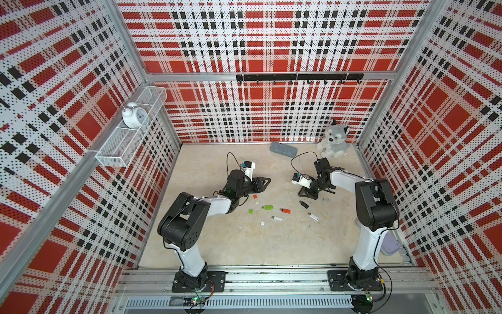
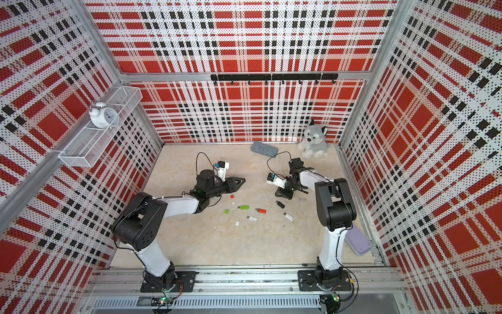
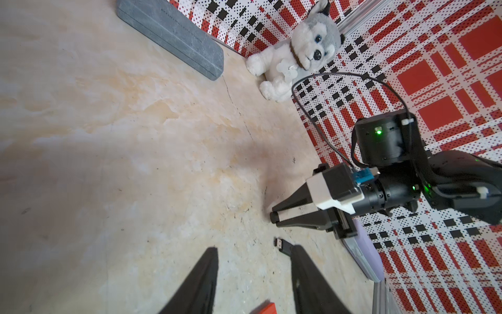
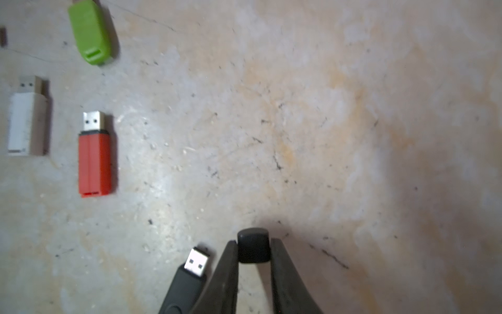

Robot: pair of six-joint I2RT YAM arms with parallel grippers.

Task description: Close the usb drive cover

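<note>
A small black cap (image 4: pixel 253 246) is pinched between the fingertips of my right gripper, held above the table. Just left of it in the right wrist view lies the black USB drive (image 4: pixel 184 286), its metal plug bare. My left gripper hangs over the table with its fingers apart and nothing between them. A red USB drive (image 4: pixel 94 162), a white one (image 4: pixel 27 123) and a green one (image 4: pixel 90 32) lie farther left. Small loose caps, green (image 1: pixel 250 211), white (image 1: pixel 262 223) and red (image 1: pixel 255 196), lie on the left side.
Another white drive (image 1: pixel 313 216) lies right of the black one. At the back are a grey case (image 1: pixel 283 149) and a plush dog (image 1: pixel 334 140); a purple case (image 1: pixel 389 244) sits at the right edge. The front and back left of the table are clear.
</note>
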